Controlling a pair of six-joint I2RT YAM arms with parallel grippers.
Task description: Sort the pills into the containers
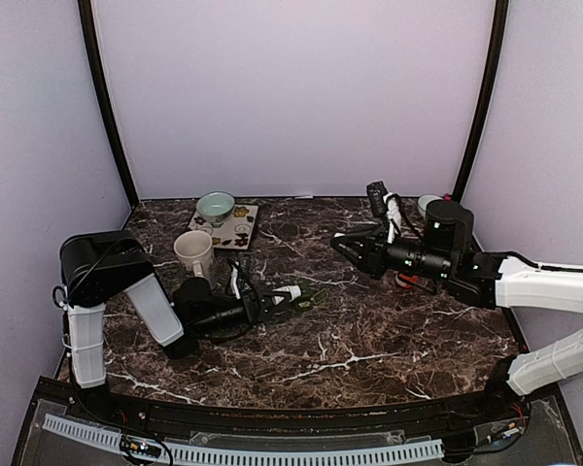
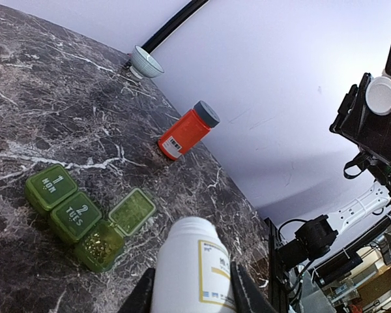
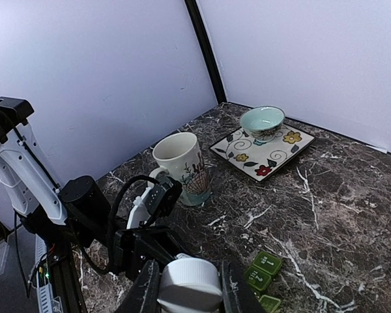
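My left gripper [image 1: 276, 300] is shut on a white bottle [image 2: 194, 270] with a yellow-edged label, tilted over the table beside the green pill organizer [image 2: 76, 216]. In the left wrist view, the organizer's MON and TUES lids are down. A third compartment [image 2: 99, 246] has its clear lid [image 2: 132, 212] swung open; its contents are unclear. Higher and to the right, my right gripper [image 1: 342, 241] is shut on a white ridged cap [image 3: 190, 282]. Whether anything is attached beneath that cap is hidden.
An orange-red bottle [image 2: 184, 133] with a grey lid stands on the right, partly behind the right arm from above. A mug [image 3: 181, 164], a flowered plate [image 3: 283, 171] bearing a pale green bowl [image 3: 262, 119], and another bowl [image 2: 145, 63] stand farther off. The front centre table is clear.
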